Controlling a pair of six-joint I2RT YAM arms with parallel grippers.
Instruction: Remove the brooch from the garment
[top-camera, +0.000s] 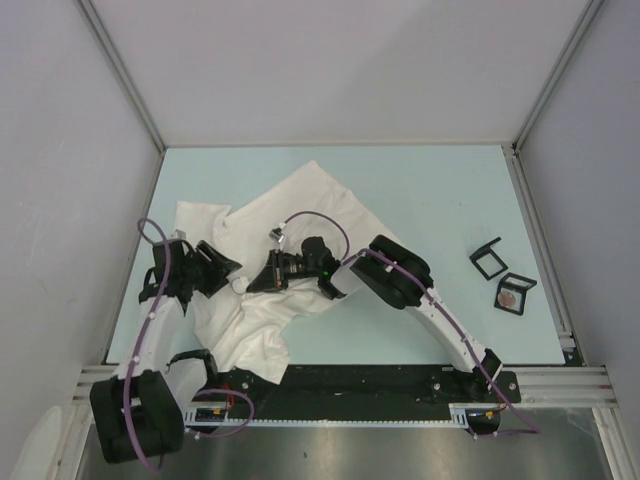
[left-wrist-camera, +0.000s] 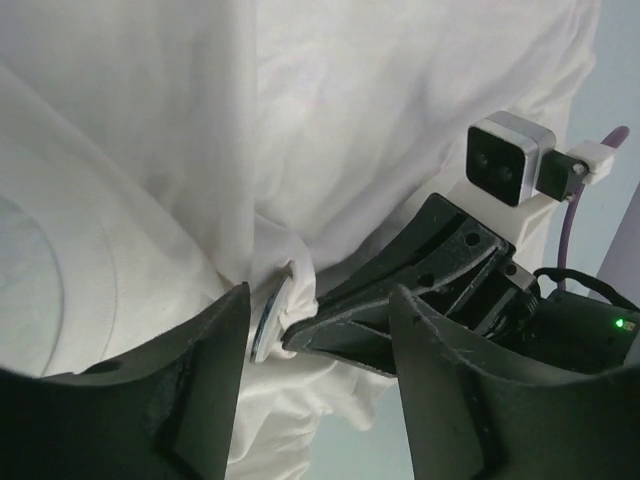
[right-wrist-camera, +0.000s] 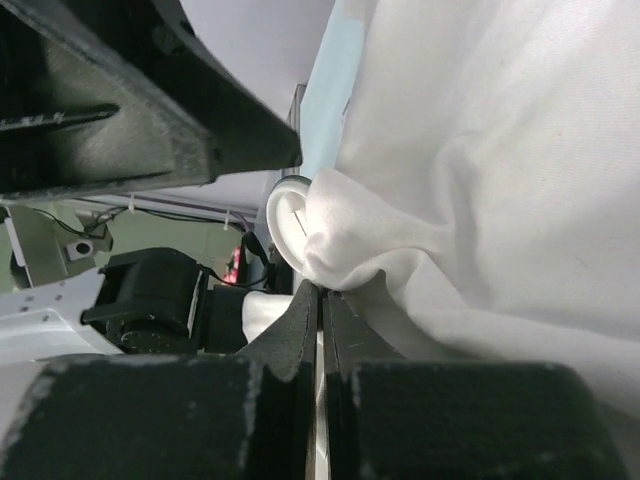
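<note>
The white garment (top-camera: 300, 190) lies spread on the table. A round, pale-rimmed brooch (left-wrist-camera: 270, 318) (right-wrist-camera: 288, 222) sits on a raised fold of it. My right gripper (top-camera: 248, 286) is shut at that fold just below the brooch; whether cloth is pinched at its tips is hard to tell. My left gripper (top-camera: 226, 258) is held part open to the upper left of the brooch, with the brooch seen between its blurred fingers in the left wrist view.
Two small dark open cases (top-camera: 508, 298) lie at the table's right. The table (top-camera: 450, 200) is clear at the back right. The right arm spans the middle.
</note>
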